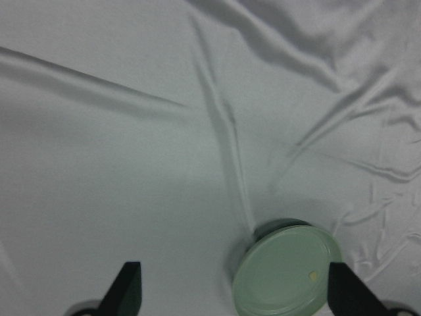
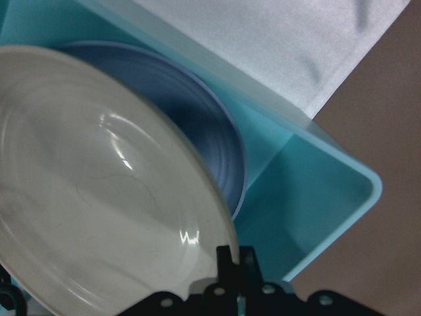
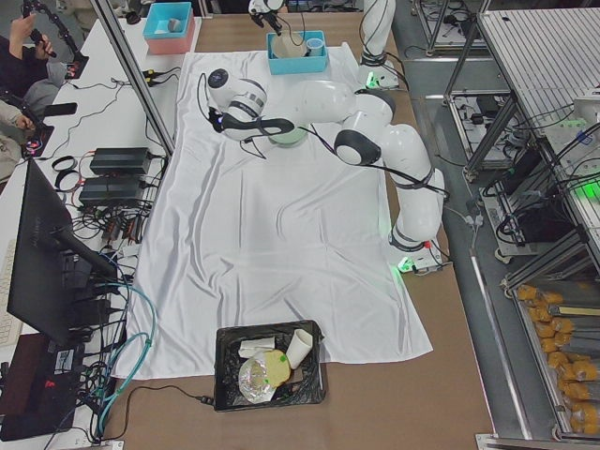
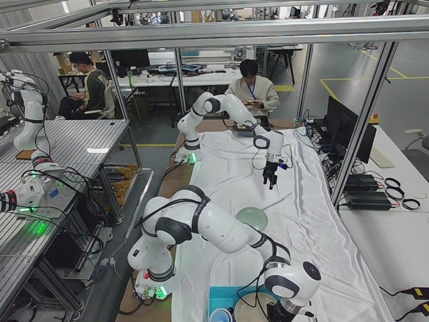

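A pale green plate (image 4: 252, 217) (image 1: 279, 266) lies on the white cloth, partly hidden by my left arm in the camera left view. My left gripper (image 4: 270, 180) is open above the cloth, with nothing held. In the blue box (image 3: 297, 66) (image 2: 329, 151), my right gripper is shut on the rim of a cream plate (image 2: 105, 178). Beneath that plate, a darker blue plate (image 2: 210, 131) shows in the right wrist view. A light blue cup (image 4: 220, 316) stands in the box.
A black-lined tray (image 3: 226, 382) of mixed items sits at the cloth's other end. The middle of the cloth (image 3: 272, 253) is clear. Monitor, cables and black devices line the table beside it.
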